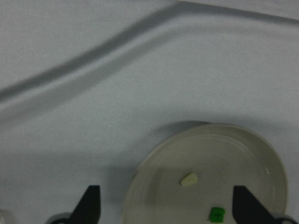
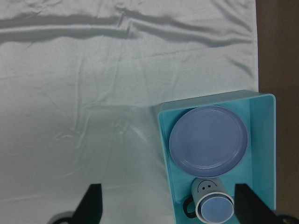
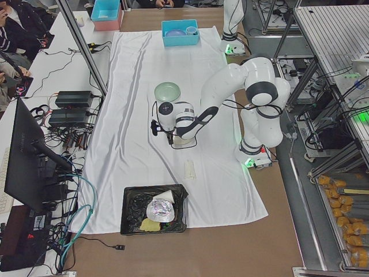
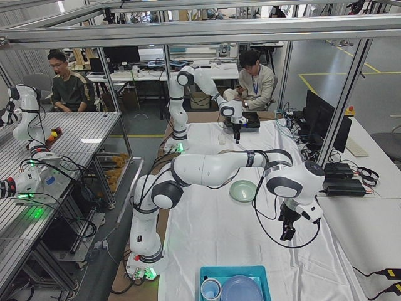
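Observation:
My left gripper hangs over the white cloth at the near edge of a beige plate (image 1: pixel 247 163), its fingers open. On that plate lie a small pale piece (image 1: pixel 189 179) and a green piece (image 1: pixel 217 214). A green plate (image 3: pixel 167 92) sits further along the cloth. My right gripper is open above the cloth and the left part of a blue bin (image 2: pixel 264 149), which holds a blue plate (image 2: pixel 208 141) and a mug (image 2: pixel 209 186) with a face on it.
A black lined bin (image 3: pixel 131 210) with foil and other waste stands at one end of the cloth. A pale flat item (image 3: pixel 189 169) lies nearby. Monitor and cables border the cloth on one side.

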